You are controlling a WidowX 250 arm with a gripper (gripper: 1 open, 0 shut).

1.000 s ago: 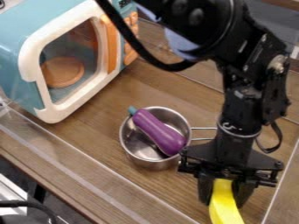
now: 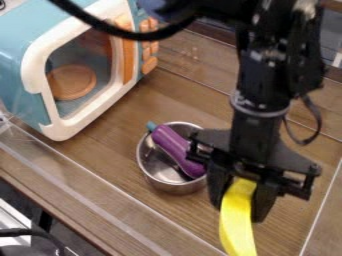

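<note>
My black gripper [image 2: 242, 191] is shut on a long yellow object [image 2: 237, 225], likely a banana, which hangs down from its fingers at the lower right. Left of the gripper, a small metal pot [image 2: 160, 175] holds a purple eggplant [image 2: 178, 148]; part of the pot is hidden behind the arm.
A blue and white toy microwave [image 2: 59, 122] with an orange disc inside stands at the upper left. The wooden surface [image 2: 94, 180] is mostly clear in front of it. A black cable and dark item lie at the bottom left corner.
My gripper has risen and shifted slightly left with the yellow object in it. The pot and eggplant look unmoved.
</note>
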